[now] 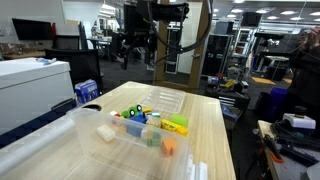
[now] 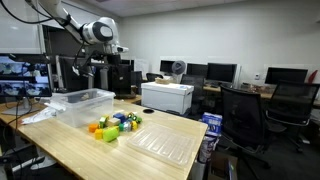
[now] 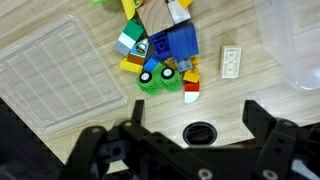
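My gripper hangs high over the table, open, with only air between its fingers. From the side it shows as dark fingers apart [image 1: 122, 52]. Below it lies a cluster of colored blocks: a blue block [image 3: 183, 41], a wooden block [image 3: 154, 16], a green piece with round eyes [image 3: 150, 78], and a red-and-white block [image 3: 191, 92]. A pale rectangular block [image 3: 231, 62] lies apart from them, near the clear plastic bin [image 3: 284, 42]. The bin's wall hides part of the cluster in exterior view 1.
A flat translucent tray [image 3: 58, 78] lies on the table beside the blocks. A black round object [image 3: 200, 134] rests near the table edge. A white cabinet [image 2: 166, 97] stands behind the table. Bare wood [image 2: 95, 152] stretches in front of the blocks.
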